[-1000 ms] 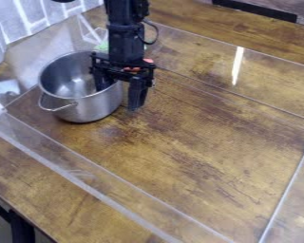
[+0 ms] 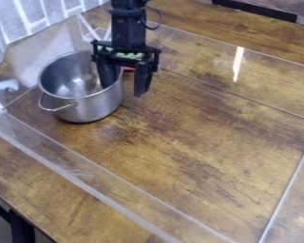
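Note:
A steel pot (image 2: 81, 102) with side handles stands at the upper left of the wooden table. My black gripper (image 2: 124, 66) is over the pot's right rim, its fingers pointing down. Whether it is open or shut, or holds anything, I cannot tell. A small red object (image 2: 129, 72) is partly hidden behind the gripper.
The wooden table (image 2: 193, 152) is clear across the middle, right and front. Clear edging runs along the left and right, with pale patterned fabric (image 2: 47, 17) at the back left.
My gripper has risen a little and shifted slightly right. The pot stands about where it was.

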